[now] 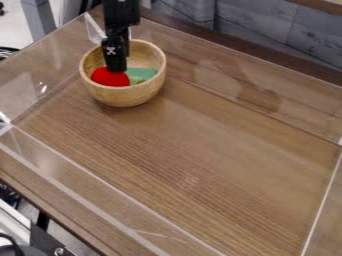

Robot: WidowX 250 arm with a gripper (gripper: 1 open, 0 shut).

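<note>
A light wooden bowl [123,94] sits at the upper left of the tabletop, holding a red object [110,77] and a green object [140,74]. My black gripper [116,62] reaches down from the top into the bowl, its tip just above the red object. It is open, though its fingers are small and dark in this view.
The wooden table [214,170] is bare to the right and front of the bowl. A dark grey edge runs along the top right. Cables show beyond the table at the lower left.
</note>
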